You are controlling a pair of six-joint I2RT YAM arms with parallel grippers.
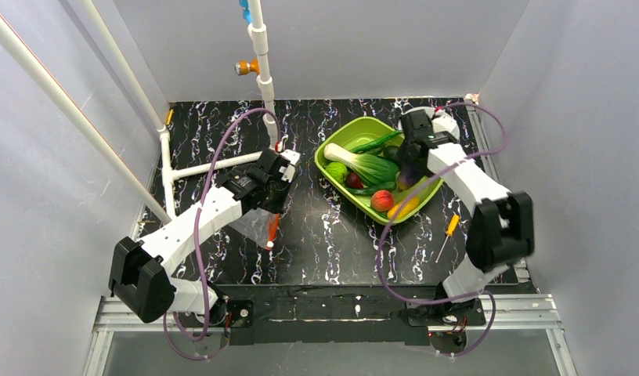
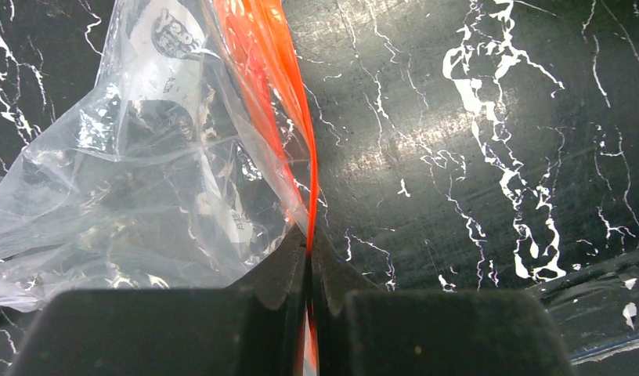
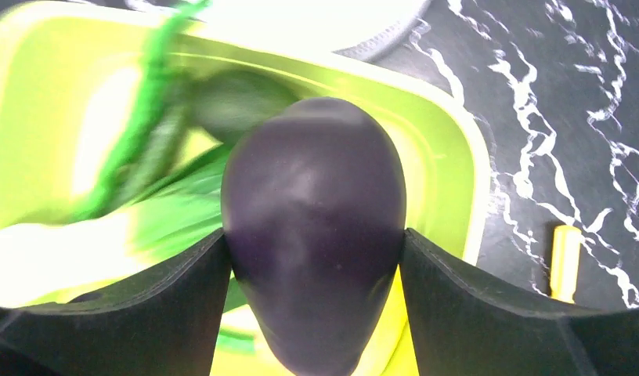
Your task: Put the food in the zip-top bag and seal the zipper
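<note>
A clear zip bag [image 2: 136,172] with an orange zipper strip [image 2: 289,86] lies on the dark marbled table, to the left in the top view. My left gripper is shut on the bag's orange edge, which runs between its fingers. In the right wrist view, a dark purple eggplant [image 3: 316,211] sits between both fingers of my right gripper, each touching its side. Below it is the green basket [image 1: 322,171], holding a leafy green vegetable [image 1: 375,167], a peach [image 1: 381,200], a yellow vegetable [image 1: 409,207] and other play food.
A yellow-handled screwdriver [image 1: 452,225] lies right of the basket, and a white roll [image 3: 316,23] is behind it. White pipes [image 1: 214,164] stand at the back left. Bare table [image 1: 316,251] separates bag and basket.
</note>
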